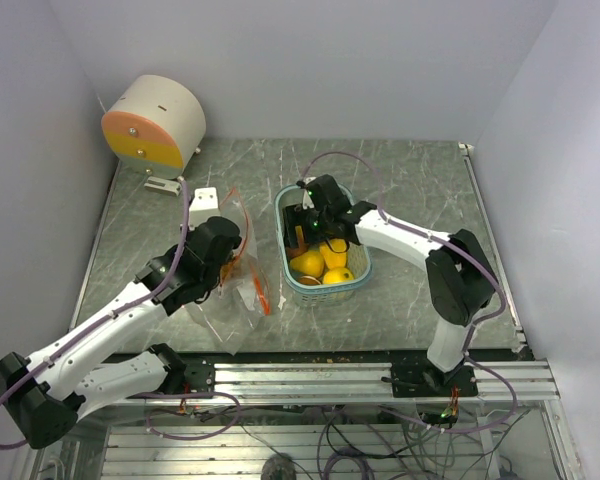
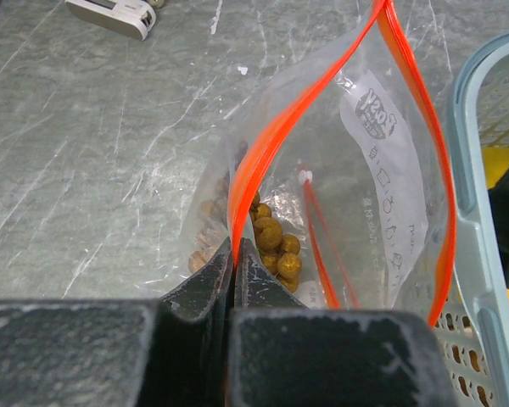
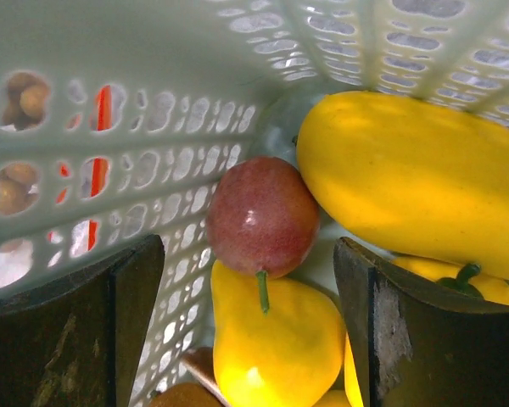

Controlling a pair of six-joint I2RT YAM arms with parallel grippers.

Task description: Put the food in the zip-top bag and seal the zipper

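Observation:
My left gripper is shut on the orange-edged mouth of the clear zip bag [image 2: 382, 195], holding it open; brown round food [image 2: 271, 246] sits inside. Beside the bag is a pale plastic basket [image 1: 355, 285] of food. In it, the right wrist view shows a reddish round fruit [image 3: 261, 212], a large yellow piece [image 3: 416, 170], a yellow pear-shaped piece [image 3: 276, 339] and more yellow food. My right gripper is open low inside the basket, its fingers either side of the pear-shaped piece and just short of the reddish fruit, holding nothing.
A cream, orange and yellow rounded box [image 1: 155, 120] stands at the back left, with a small pale device [image 2: 110, 17] near it. Grey marble table [image 1: 430, 180] is bare right of the basket. Walls close in on three sides; metal rails run along the front.

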